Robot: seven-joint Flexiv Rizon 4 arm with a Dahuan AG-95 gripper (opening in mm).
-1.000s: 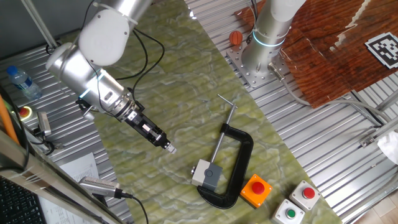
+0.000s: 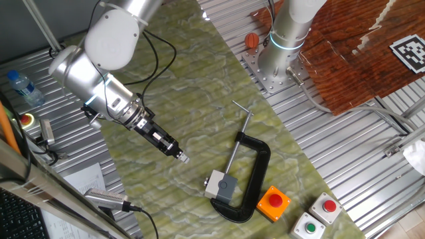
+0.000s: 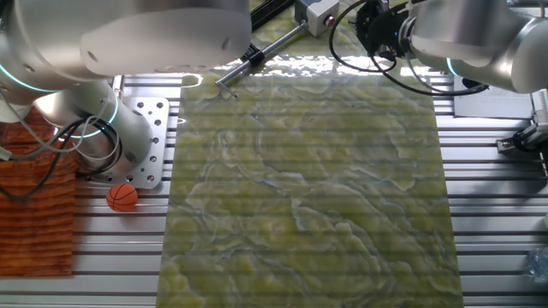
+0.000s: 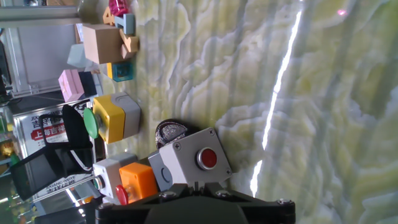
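My gripper (image 2: pixel 183 158) points down and right over the green marbled table sheet, up and left of a grey button box (image 2: pixel 221 185). Its fingers look closed together at the bottom of the wrist view, and nothing shows between them. The box's red button (image 4: pixel 206 158) faces me just beyond the fingertips; a gap separates gripper and box in exterior view 1. A black C-clamp (image 2: pixel 263 174) lies against the box, its silver screw rod (image 2: pixel 237 147) running up and right.
An orange box with a red button (image 2: pixel 274 202) sits right of the clamp. Past it are a white red-button box (image 2: pixel 326 207) and a white green-button box (image 2: pixel 309 227). Wooden blocks (image 4: pixel 102 43) appear in the wrist view. The sheet's middle (image 3: pixel 308 188) is clear.
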